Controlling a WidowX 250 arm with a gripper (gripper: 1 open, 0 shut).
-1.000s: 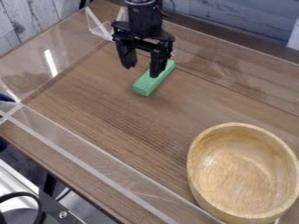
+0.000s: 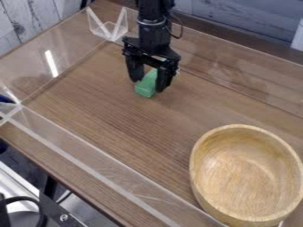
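Note:
The black gripper point(image 2: 151, 60) is in the upper middle of the camera view, down over a green block point(image 2: 145, 84) on the wooden table. The arm and fingers cover much of the block; whether the fingers are shut on it cannot be told.
A large round wooden bowl point(image 2: 243, 173) is at the lower right. A clear plastic object point(image 2: 109, 25) sits behind the arm at the upper left. Black cables lie at the lower left corner. The table's middle and left are clear.
The gripper has moved slightly right and down over the green block, which is now largely hidden behind it.

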